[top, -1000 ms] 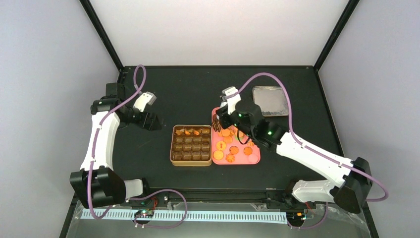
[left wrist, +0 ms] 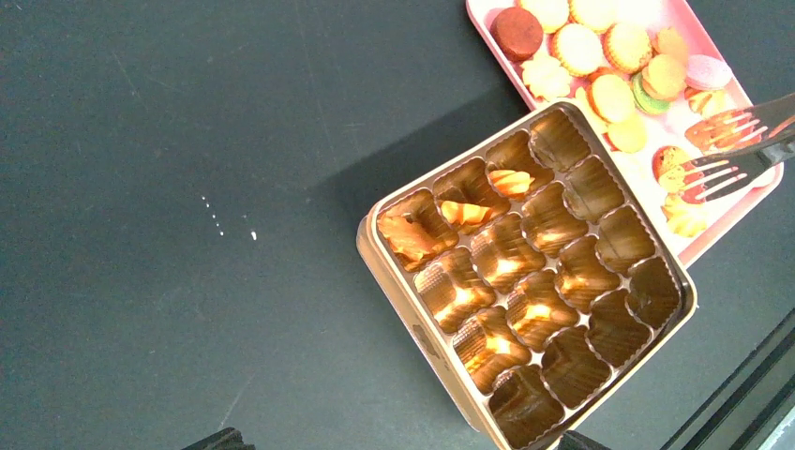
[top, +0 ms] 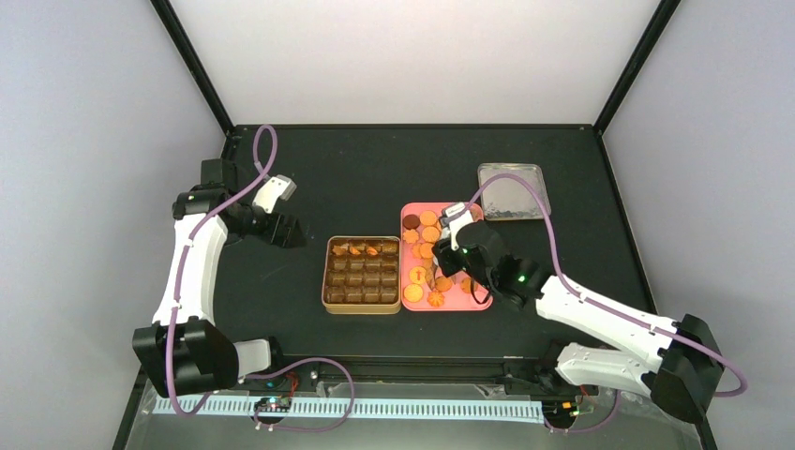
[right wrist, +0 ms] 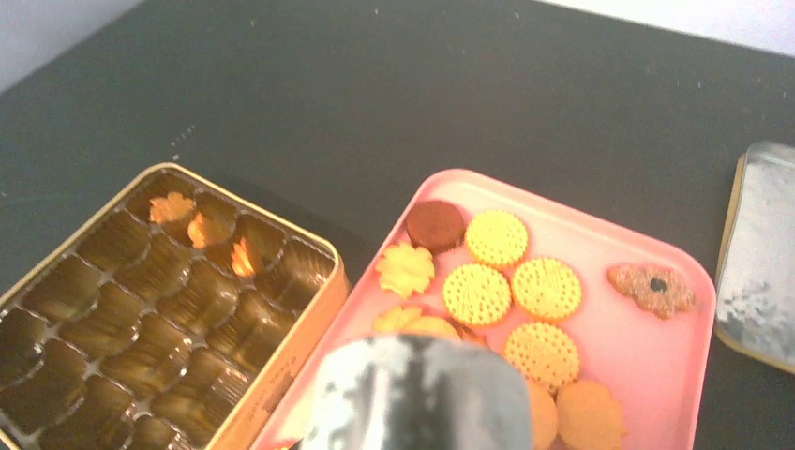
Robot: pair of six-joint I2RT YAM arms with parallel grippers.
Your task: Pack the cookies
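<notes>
The gold tin (top: 363, 308) stands mid-table, its brown insert split into compartments. Three of these along the far row hold orange cookies, one being a flat piece (left wrist: 411, 238). Right beside it is the pink tray (right wrist: 600, 246), carrying several round yellow cookies (right wrist: 498, 238), a dark brown one (right wrist: 436, 226) and flower-shaped ones. My right gripper is over this tray, its fork-like fingers (left wrist: 717, 178) apart above cookies; nothing shows clearly held. Left of the tin, my left gripper (top: 296, 233) hangs open, with finger tips just showing at the bottom of the left wrist view.
A metal lid or tray (top: 515, 192) lies behind the pink tray on the right. Dark table (top: 375, 178) is clear behind the tin and to its left. A blurred grey part (right wrist: 422, 394) blocks the lower middle of the right wrist view.
My right gripper has moved from the tray's far left part toward its middle, nearer the front and right. The left arm and the tin look unmoved.
</notes>
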